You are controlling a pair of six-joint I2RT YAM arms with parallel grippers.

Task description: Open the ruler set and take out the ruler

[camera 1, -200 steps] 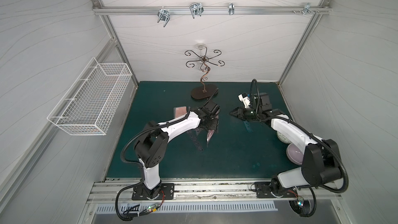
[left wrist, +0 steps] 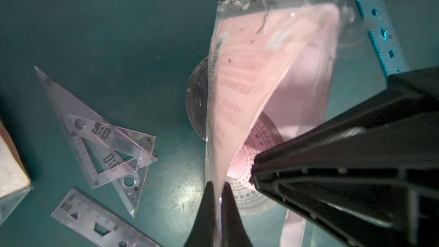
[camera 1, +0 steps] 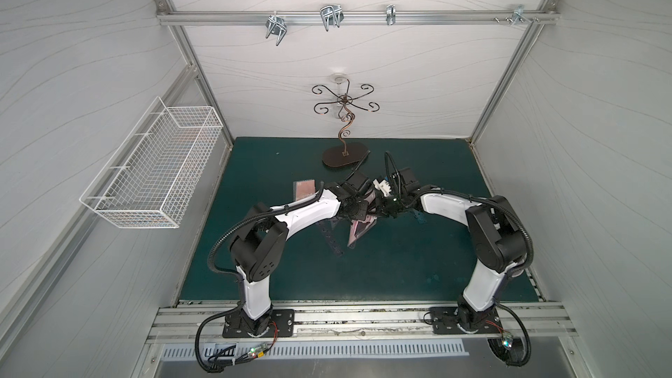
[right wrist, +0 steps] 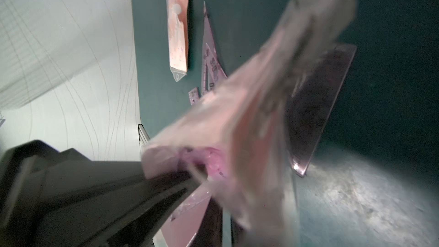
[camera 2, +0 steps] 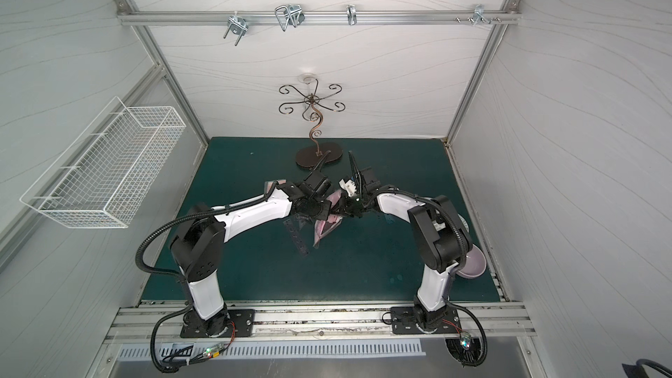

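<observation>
The pink clear-plastic ruler pouch (left wrist: 242, 64) hangs on edge between my two grippers. In the left wrist view, my left gripper is shut on its thin film edge. My right gripper reaches in from the opposite side, its fingers closed close together at the pouch's film; blur hides the exact grip. A round protractor (left wrist: 244, 201) shows behind and below the pouch; whether it lies inside is unclear. Two overlapping clear set squares (left wrist: 114, 151) and a clear ruler (left wrist: 98, 221) lie on the table to the left.
A blue ruler (left wrist: 379, 32) lies to the right in the left wrist view. Another pinkish packet (camera 1: 303, 189) rests left of the grippers. The brown-based stand (camera 1: 345, 155) is behind them, and a pink bowl (camera 2: 472, 263) sits at far right. The front table is open.
My right arm has swung left from clear of the pouch to meet it beside the left gripper. The pouch's pink side now spreads wider toward the right. The left arm has hardly moved.
</observation>
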